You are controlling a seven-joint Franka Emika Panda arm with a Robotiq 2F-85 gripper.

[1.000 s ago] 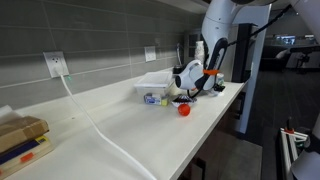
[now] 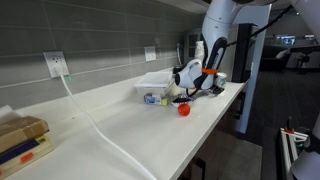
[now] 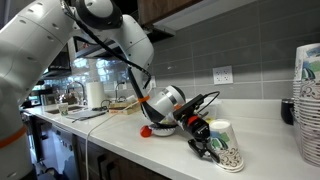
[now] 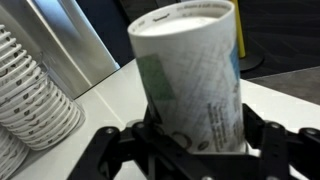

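Note:
A patterned paper cup [image 4: 192,85] with a white round end fills the middle of the wrist view. My gripper has its dark fingers on both sides of the cup, low in that picture; whether they press on it cannot be told. Exterior view 2 has the cup [image 3: 222,136] at the counter's right part, right beside my gripper [image 3: 203,150]. A round patterned piece [image 3: 231,160] shows under the cup, close to the counter. In exterior view 1 the gripper is small and partly lost among the things at the far end.
Tall stacked cups [image 3: 308,105] stand at the right in exterior view 2, and ribbed stacks [image 4: 35,95] at the wrist view's left. A red ball [image 2: 184,110], a dark rack [image 2: 181,99] and a white box [image 2: 151,82] lie nearer. The long counter's [image 2: 115,130] middle is mostly clear.
The arm's far end is in about the same place as a second ago. The ball, rack and box have stayed put.

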